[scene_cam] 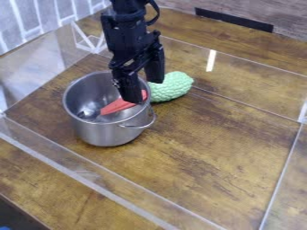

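A steel pot (99,126) with a wire handle stands at the left middle of the wooden table. Inside it lies a red object (120,105), partly hidden by my black gripper (129,88), which hangs open over the pot with its fingers reaching down at the rim. A pale green textured object (171,85) lies just behind and right of the pot.
Clear plastic strips or edges (281,180) border the work area at left and right. The wooden table (222,166) is bare to the right and in front of the pot. A white brick-patterned wall stands at the back left.
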